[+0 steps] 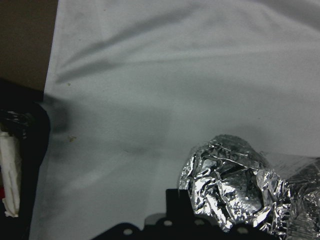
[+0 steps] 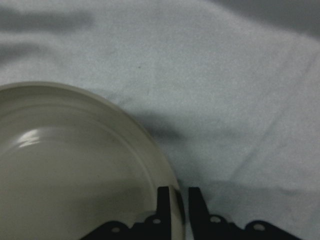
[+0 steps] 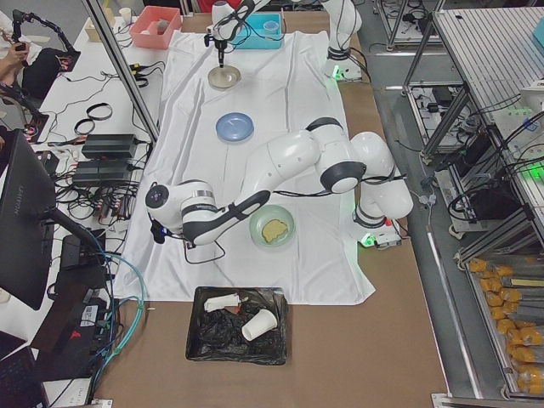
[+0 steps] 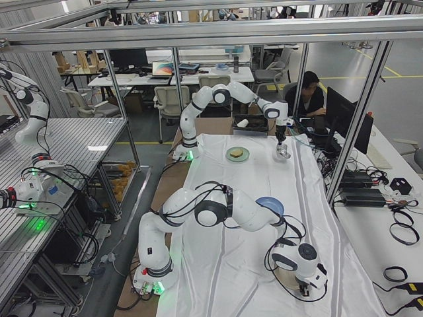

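Note:
Crumpled silver foil (image 1: pixel 227 185) fills the lower right of the left wrist view; in the camera right view this foil (image 4: pixel 283 152) hangs at my left gripper (image 4: pixel 280 137), near the far end of the cloth. The left fingertips are at the foil's edge; whether they are shut on it is unclear. My right gripper is low over the rim of a beige plate (image 2: pixel 80 165), one finger inside, the other just outside, open by a narrow gap.
A green plate (image 3: pixel 280 234) with a yellow item and a blue plate (image 3: pixel 235 127) lie on the white cloth (image 3: pixel 187 102). A black-lined bin (image 3: pixel 212 336) holding white rubbish stands at the cloth's edge.

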